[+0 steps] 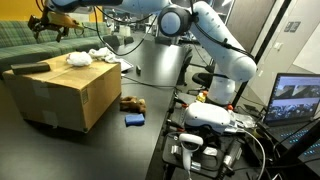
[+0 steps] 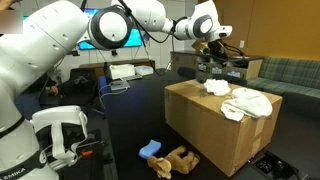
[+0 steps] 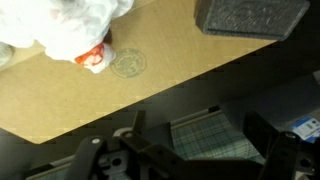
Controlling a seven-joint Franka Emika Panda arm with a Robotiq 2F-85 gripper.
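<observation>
My gripper stands open above the far left of a cardboard box, nothing visible between its fingers. In exterior view 2 the gripper is high past the box's far side. Crumpled white cloths lie on the box top; the wrist view shows white cloth with a small red-and-white piece beside it. A black block rests on the box's left end. Between the spread fingers, the wrist view shows the box's edge and a dark gap beyond.
Checked sofa seating runs behind the box. On the dark surface in front lie a brown plush toy and a blue block. An open laptop stands at the right.
</observation>
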